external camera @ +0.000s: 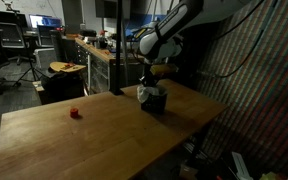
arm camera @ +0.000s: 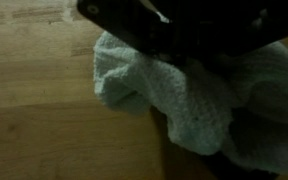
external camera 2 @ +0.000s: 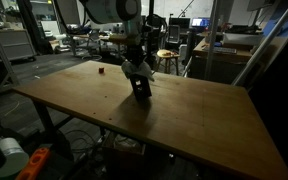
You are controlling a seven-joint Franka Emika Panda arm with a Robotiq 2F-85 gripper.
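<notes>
A white textured cloth [external camera: 144, 92] is bunched at the top of a small black box [external camera: 156, 103] on the wooden table. My gripper [external camera: 154, 83] is low over the box, its fingers shut on the cloth. From the other side, the cloth [external camera 2: 137, 70] drapes over the upper part of the box [external camera 2: 141, 88], under the gripper [external camera 2: 136, 60]. Close up in the wrist view, folds of the cloth [arm camera: 184, 98] hang from the dark gripper. Its fingertips are mostly hidden by cloth and shadow.
A small red object [external camera: 74, 113] stands alone toward the table's far left. Most of the wooden tabletop [external camera: 94, 145] is bare. The box is fairly near one table edge.
</notes>
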